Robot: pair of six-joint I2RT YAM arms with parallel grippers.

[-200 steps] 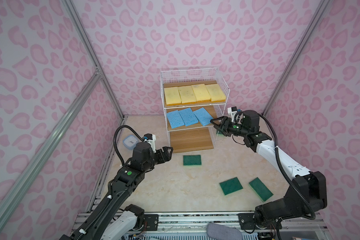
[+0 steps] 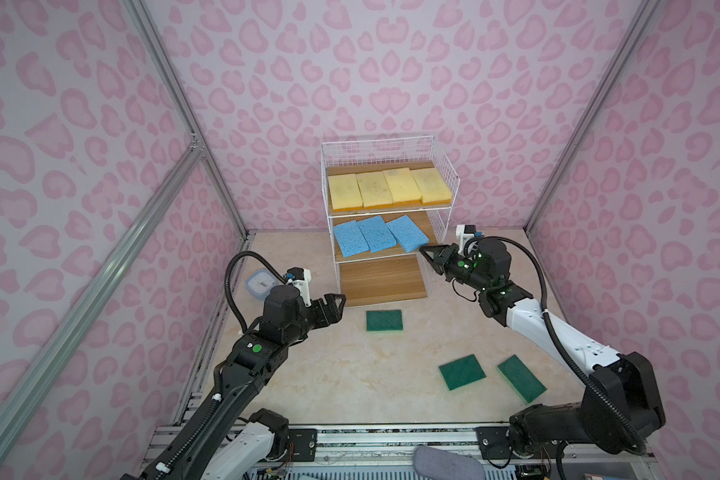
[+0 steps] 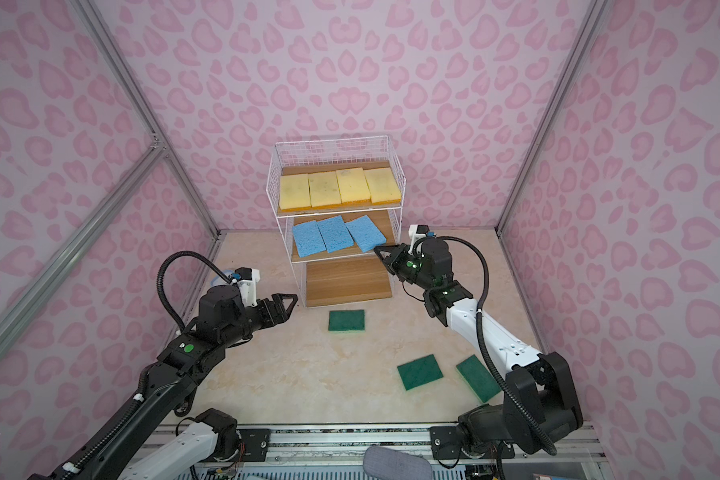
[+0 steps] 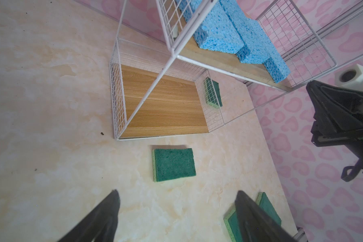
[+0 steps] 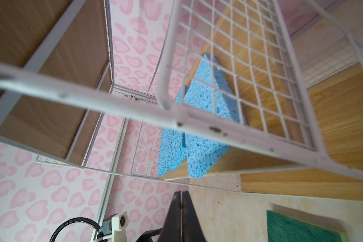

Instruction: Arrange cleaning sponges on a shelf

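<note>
A white wire shelf holds a row of several yellow sponges point(image 2: 374, 189) on top and three blue sponges point(image 2: 377, 233) on the middle board. The bottom board point(image 2: 380, 280) is bare. Green sponges lie on the floor: one point(image 2: 384, 320) before the shelf, two point(image 2: 461, 372) at the front right, and one point(image 4: 214, 89) behind the shelf's right side in the left wrist view. My right gripper is shut, empty, at the middle board's front right corner, by the rightmost blue sponge. My left gripper is open and empty, left of the front green sponge.
A blue-rimmed object point(image 2: 261, 284) lies on the floor left of the shelf, partly hidden in the top right view. Walls point(image 2: 72, 240) close in both sides. The middle front of the floor point(image 2: 344, 384) is clear.
The right arm has shifted slightly left and toward the front, with its gripper lingering at the shelf corner. The left arm looks almost unchanged.
</note>
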